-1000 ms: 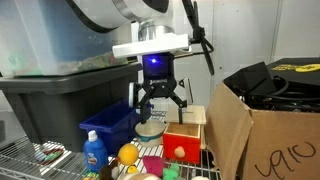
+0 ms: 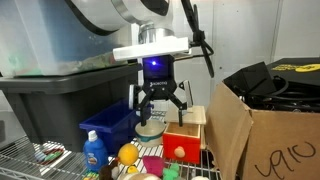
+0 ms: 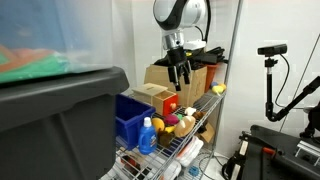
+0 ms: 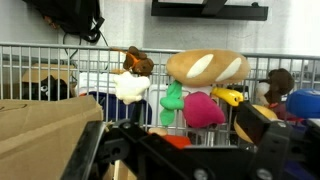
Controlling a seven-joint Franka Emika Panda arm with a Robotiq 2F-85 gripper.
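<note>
My gripper (image 2: 158,112) hangs over the wire shelf with its two fingers spread apart and nothing between them. In the wrist view the gripper faces down, and several toys lie below it. Among them are a bread loaf (image 4: 207,68), a magenta toy (image 4: 203,110), a green toy (image 4: 173,97), a yellow piece (image 4: 229,96) and a white piece (image 4: 131,87). An orange ball (image 2: 128,154) rests on the shelf beside a blue bottle (image 2: 95,151). Behind them, a round drawer knob (image 2: 180,152) shows at an orange-red box (image 2: 183,141). The gripper partly hides the lower toys in the wrist view.
A dark blue bin (image 2: 112,128) stands behind the bottle, next to a large grey tub (image 2: 70,105). An open cardboard box (image 2: 275,145) borders the right side. The wire shelf (image 3: 130,164) has bare room toward its near end.
</note>
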